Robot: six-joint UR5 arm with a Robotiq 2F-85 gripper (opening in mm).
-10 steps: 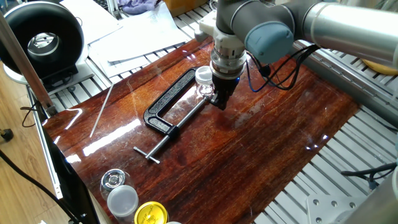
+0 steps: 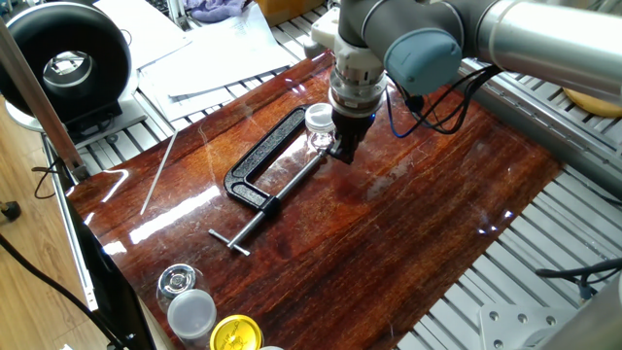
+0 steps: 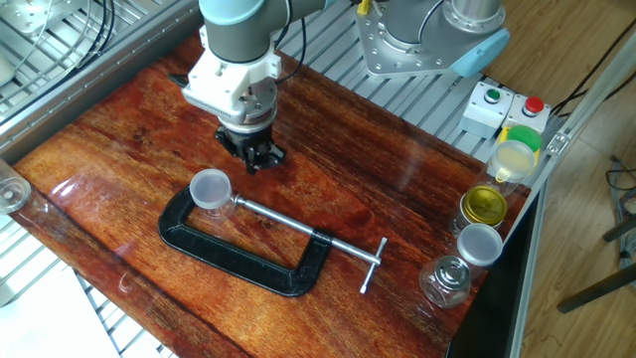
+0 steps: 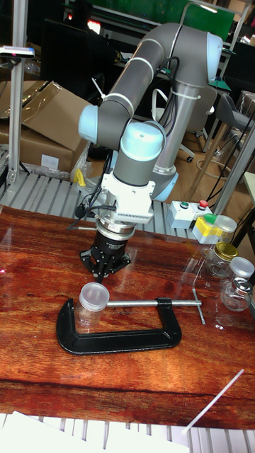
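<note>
My gripper [image 4: 105,273] hangs over the wooden table, black fingers pointing down. How far apart its fingertips stand is not clear, and no object shows between them. In view 2 the gripper [image 3: 252,161] is behind the black C-clamp [image 3: 234,261], toward the arm's base, and apart from it. A clear jar with a whitish lid [image 3: 211,189] stands upright at one end of the clamp, the screw tip beside it. From view 3, this jar [image 4: 93,296] is just in front of and below the gripper. View 1 shows the gripper [image 2: 344,156] partly overlapping the jar [image 2: 319,119].
Several lidded jars line one table edge, including a gold-lidded jar [image 3: 485,206] and a silver-topped jar [image 3: 450,278]. The clamp's T-handle [image 3: 374,266] points toward them. A thin white strip [image 4: 213,400] lies near another edge. Broad table areas [image 2: 389,243] are bare.
Over the last second the arm and gripper have shifted very slightly in view 1. The clamp and jars have not moved.
</note>
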